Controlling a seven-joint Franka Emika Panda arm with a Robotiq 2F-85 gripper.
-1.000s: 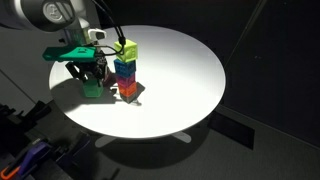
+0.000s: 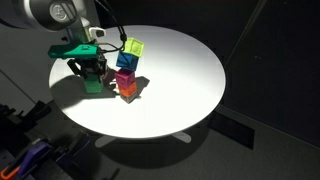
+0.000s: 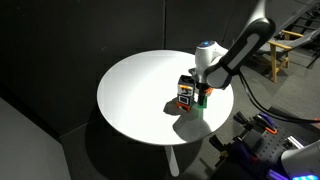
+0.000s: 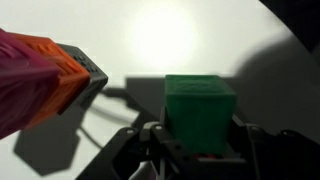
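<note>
My gripper is low over the left side of the table, shut on a green block. In the wrist view this green block sits at the fingertips, its top face toward the camera. Close beside it stands a stack of coloured blocks: orange low down, then magenta, blue and yellow-green on top. The upper blocks lean to the right in exterior view 1. Only the magenta block, the orange block and a dark grey block of the stack show in the wrist view.
The round white table is bare to the right of the stack in exterior view 1. Its edge is close to the arm's side. A wooden chair stands beyond the table.
The top of the stack has shifted to the right and now tilts; earlier it stood nearly straight. The gripper and green block have hardly moved.
</note>
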